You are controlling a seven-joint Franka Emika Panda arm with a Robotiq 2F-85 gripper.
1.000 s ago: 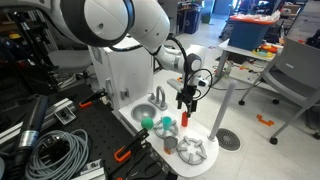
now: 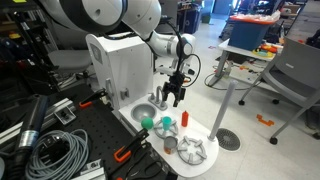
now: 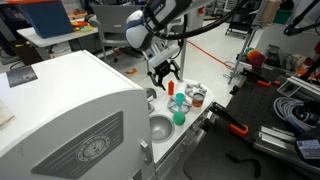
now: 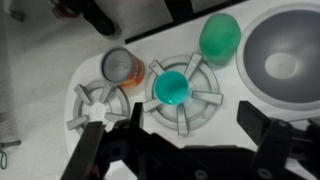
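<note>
My gripper is open, its dark fingers wide apart with nothing between them in the wrist view. It hangs above the white stove-and-sink surface. A red upright object (image 2: 185,118) stands on that surface, below and slightly to the right of the gripper in exterior view 1; I cannot find it in the wrist view. A teal cup (image 4: 171,88) sits on one burner (image 4: 205,110). Beside it are a rounded green object (image 4: 220,37), near the sink, and a metal can (image 4: 123,67) with an orange lower part, near the second burner (image 4: 100,102).
The grey sink basin (image 4: 282,60) and the faucet (image 2: 162,97) lie toward the white box (image 2: 115,65). A light upright post (image 2: 222,108) rises behind the stove. Black table (image 2: 75,145) with coiled cable (image 2: 60,155) fills the near side.
In exterior view 1 my gripper has shifted left and slightly up, away from over the red object toward the faucet. The objects on the surface look unmoved.
</note>
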